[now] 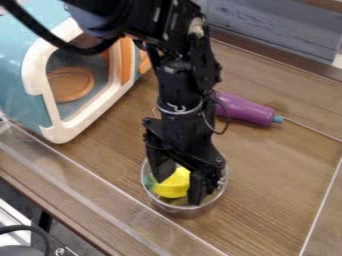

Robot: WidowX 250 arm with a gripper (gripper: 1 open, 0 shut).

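Observation:
My black gripper [182, 176] is lowered into a round metal bowl [187, 206] on the wooden counter, its open fingers around a yellow object [171, 186] with a pale green end at the left. The gripper hides part of that object, so I cannot tell whether the fingers touch it.
A toy oven [27, 62] in light blue and white, with an orange disc inside, stands at the upper left. A purple bottle-like object [245, 110] lies behind the bowl to the right. The right side of the counter [281, 180] is clear.

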